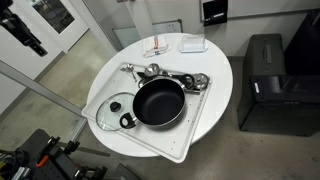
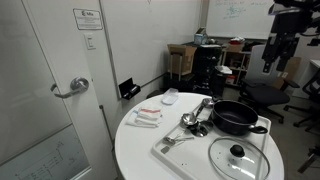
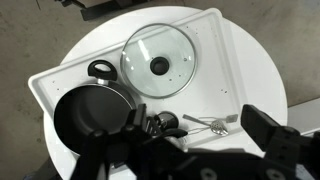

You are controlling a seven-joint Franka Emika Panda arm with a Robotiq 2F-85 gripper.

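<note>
A black pot [image 1: 160, 102] rests on a white tray [image 1: 176, 150] on the round table. Beside it on the tray lies a glass lid [image 2: 238, 157] with a black knob, apart from the pot. Metal and black utensils [image 3: 167, 121] sit along the tray's other side, among them ladles and a whisk-like tool. My gripper is open above the table, its fingers spread wide with nothing held between them. In exterior view 1 the gripper [image 1: 37, 47] hangs at the upper left, well clear of the tray.
Folded cloths [image 2: 145, 118] and a clear plastic container [image 2: 170, 97] stand on the table beyond the tray. A black case [image 1: 266, 75] is on the floor to the right. Office chairs [image 2: 262, 85] are behind the table. Open air separates the gripper from the tabletop.
</note>
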